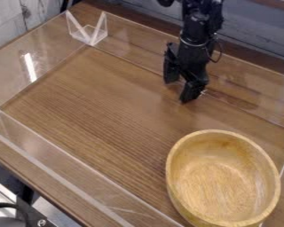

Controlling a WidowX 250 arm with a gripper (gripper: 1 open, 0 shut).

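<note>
My black gripper (187, 75) reaches down from the top centre to the wooden table surface near the back, right of the middle. Its fingers are dark and blend together, so whether anything is between them cannot be made out.
A large yellow bowl (224, 152) fills the lower right of the table. A small clear angular object (88, 27) stands at the back left. The middle and left of the wooden table (85, 115) are bare. A wall runs along the back.
</note>
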